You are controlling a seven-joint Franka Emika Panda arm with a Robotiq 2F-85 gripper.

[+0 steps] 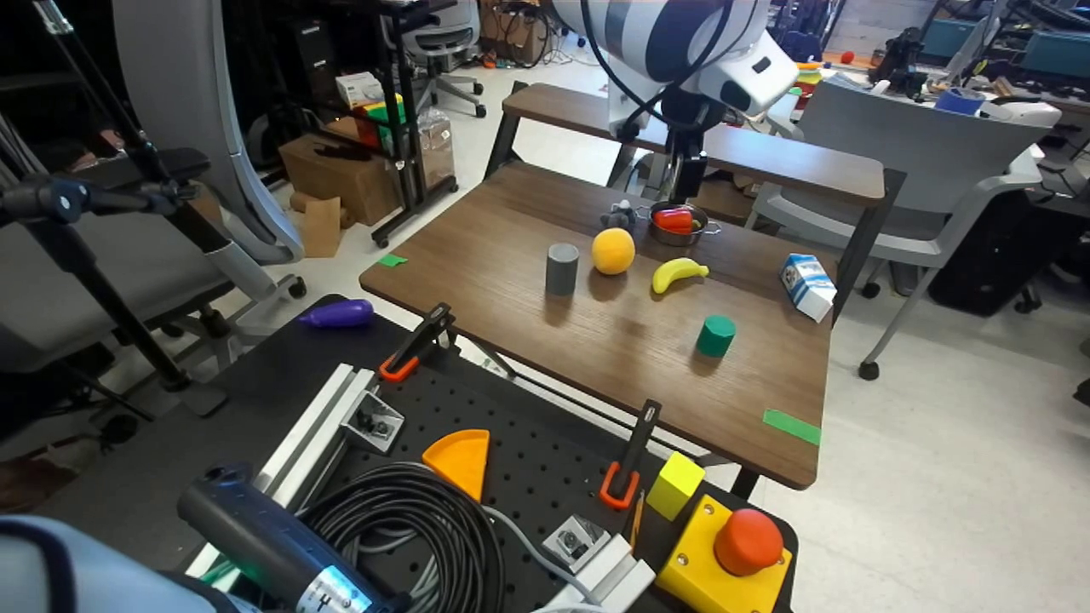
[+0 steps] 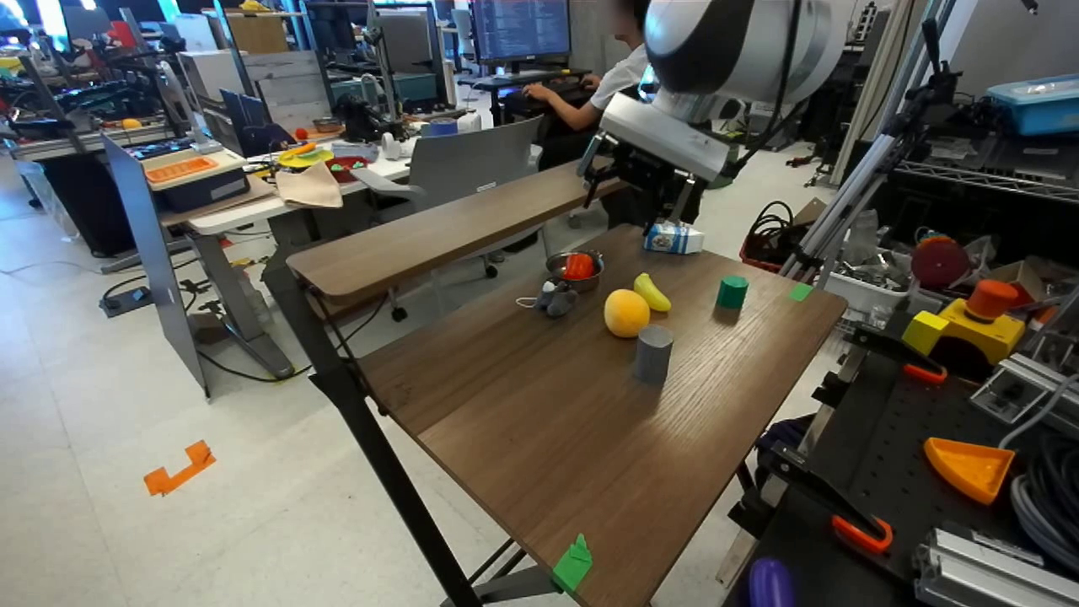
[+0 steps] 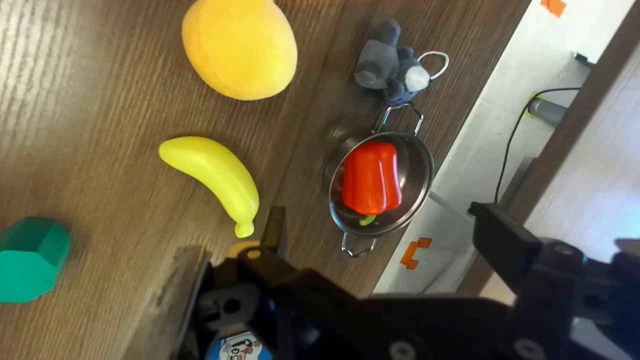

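Observation:
In the wrist view my gripper stands open, its two dark fingers far apart with nothing held between them. Between them and farther off is a metal pot (image 3: 422, 193) with a red bell pepper (image 3: 370, 177) inside. A yellow banana (image 3: 217, 174) lies on the table to the left of the pot, an orange-yellow fruit (image 3: 243, 51) above it. Close to the pot's upper handle rests a grey plush toy (image 3: 379, 60). The green block (image 3: 30, 261) sits at the left edge. From exterior view 1, the gripper (image 1: 685, 184) hangs above the table near the pot (image 1: 674, 237).
A grey cylinder (image 1: 562, 270) stands on the wooden table (image 1: 480, 240). The blue and white carton (image 1: 808, 287) lies by the table's right edge. A raised shelf (image 1: 787, 163) runs along the back, behind the pot. The table's left part is otherwise bare.

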